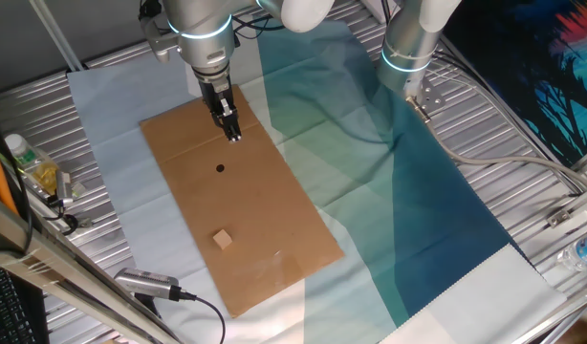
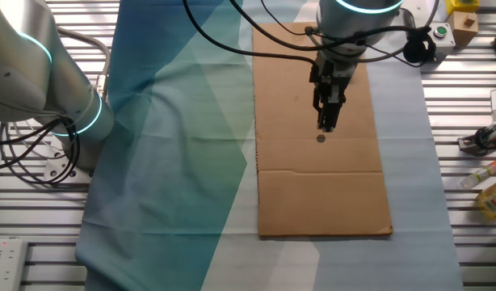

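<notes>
A small light-brown block [image 1: 223,239] rests on the brown cardboard sheet [image 1: 274,210], toward its lower left in exterior view 1. A round black spot [image 1: 220,168] marks the cardboard farther up; in exterior view 2 the same spot [image 2: 321,138] shows just below my fingertips. My gripper [image 1: 233,139] points down over the cardboard, apart from the block and close to the spot in both views. Its black fingers appear close together, and nothing shows between them; their exact opening is unclear. In exterior view 2 the block is not visible, while the arm and gripper [image 2: 325,129] cover part of the cardboard.
A blue, green and white cloth [image 1: 370,182] lies under the cardboard. Off its edge in exterior view 1 are a bottle [image 1: 35,162] and a silver cabled device [image 1: 146,284]. Black cables [image 2: 256,53] hang across exterior view 2. Much of the cloth is bare.
</notes>
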